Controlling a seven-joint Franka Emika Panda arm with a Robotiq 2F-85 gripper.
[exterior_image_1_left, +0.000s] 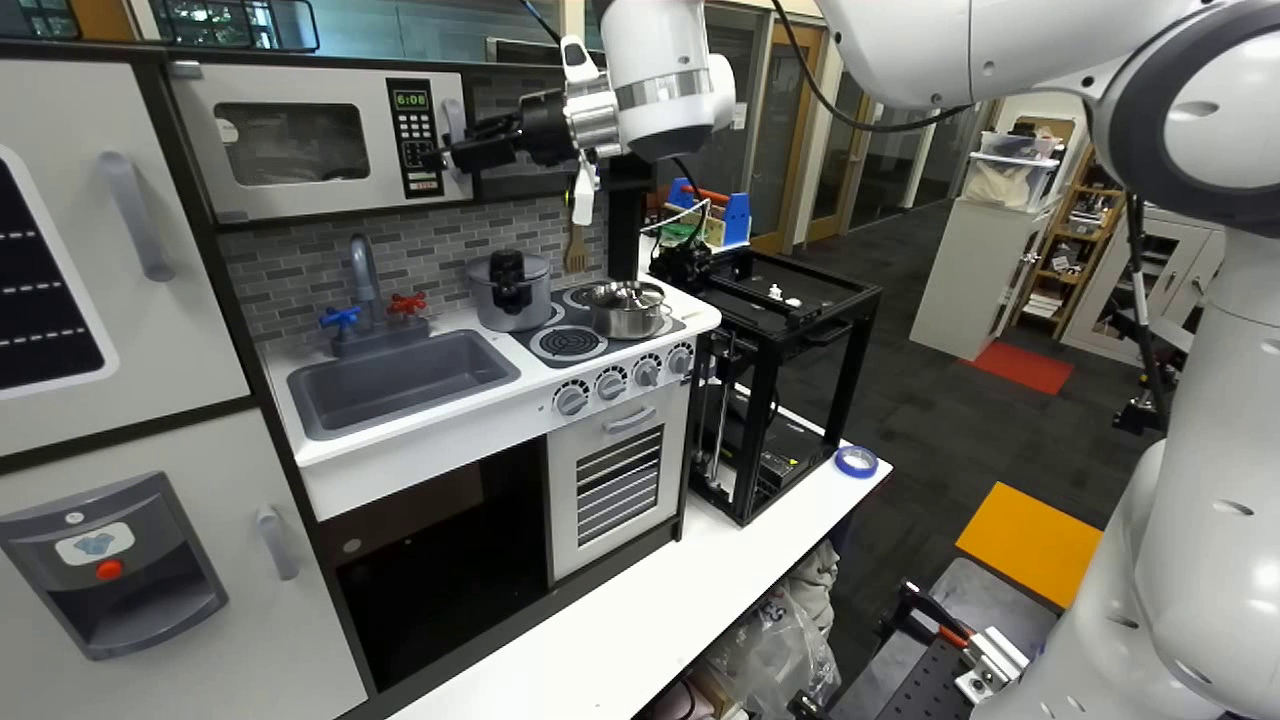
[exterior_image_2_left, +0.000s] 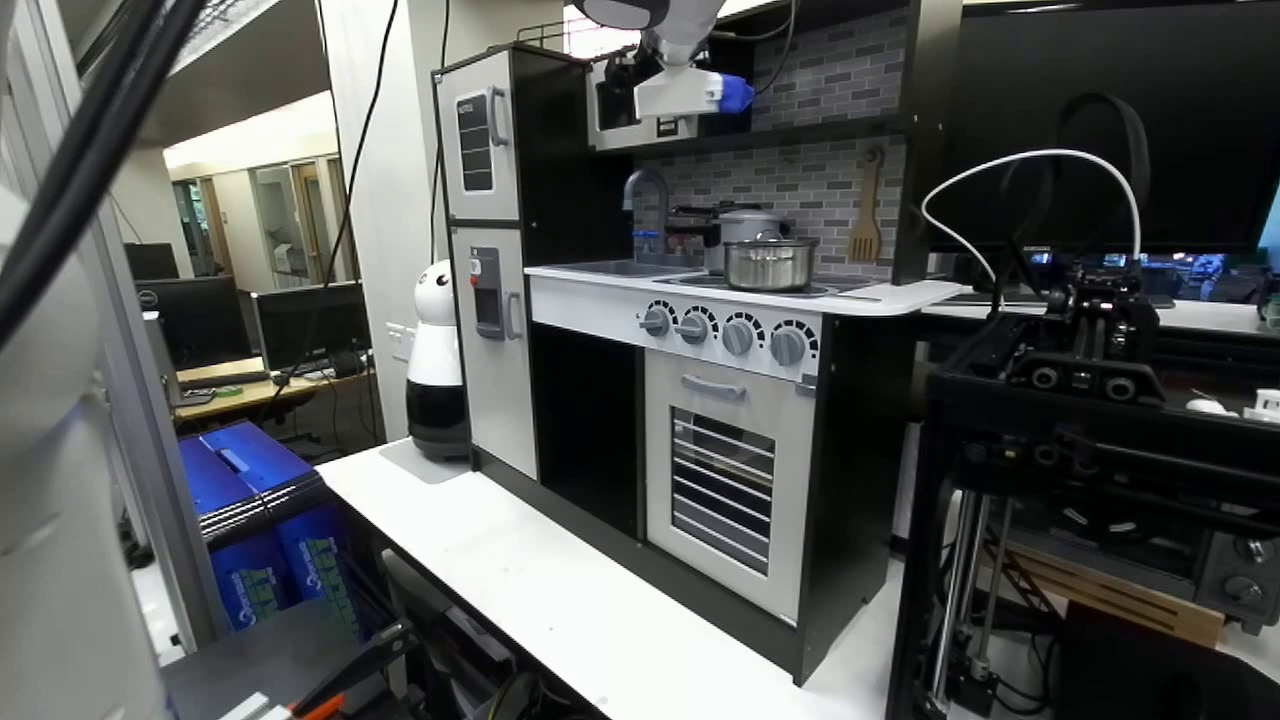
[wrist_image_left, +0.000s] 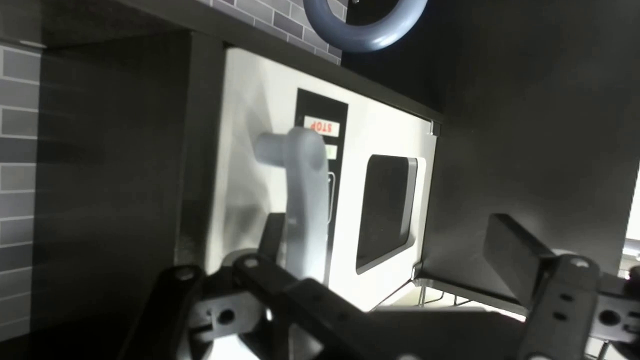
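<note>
The white toy microwave (exterior_image_1_left: 318, 132) is mounted above the sink, its door closed, with a grey vertical handle (wrist_image_left: 306, 192) on the door's free side. My gripper (exterior_image_1_left: 446, 157) is right in front of that handle, reaching in from the right. In the wrist view, the gripper is open, its two fingers wide apart. The handle appears inside the gap, close beside the left finger (wrist_image_left: 273, 235), while the right finger (wrist_image_left: 513, 258) is well away from it. Whether the left finger touches the handle I cannot tell. Exterior view 2 shows the gripper only partly, against the microwave.
Below are a sink with a curved faucet (exterior_image_1_left: 363, 270), a grey lidded pot (exterior_image_1_left: 510, 294) and a metal pot (exterior_image_1_left: 626, 314) on the stove. A dark side panel (wrist_image_left: 540, 120) flanks the microwave's hinge side. A black-framed machine (exterior_image_1_left: 780, 324) stands right of the kitchen.
</note>
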